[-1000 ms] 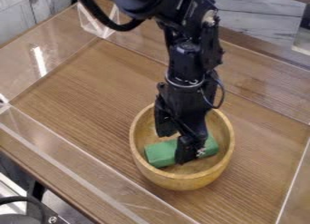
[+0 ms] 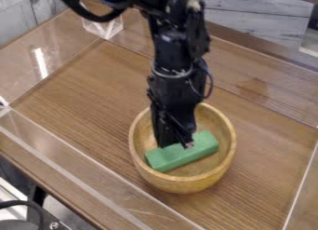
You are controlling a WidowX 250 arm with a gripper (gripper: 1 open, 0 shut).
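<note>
A round tan wooden bowl (image 2: 183, 183) sits on the wooden table. In it lies a green block (image 2: 180, 155), tilted diagonally. My black gripper (image 2: 173, 137) hangs over the back of the bowl, its fingertips low at the block's upper edge. Whether they touch the block is unclear, and I see nothing held between them. The gripper looks shut.
The bare wooden tabletop (image 2: 69, 103) is clear left and right of the bowl. A transparent object (image 2: 102, 20) stands at the back left. A dark cable lies at the bottom left corner.
My gripper has moved slightly left and back, uncovering more of the green block, which now sits at a different angle in the bowl.
</note>
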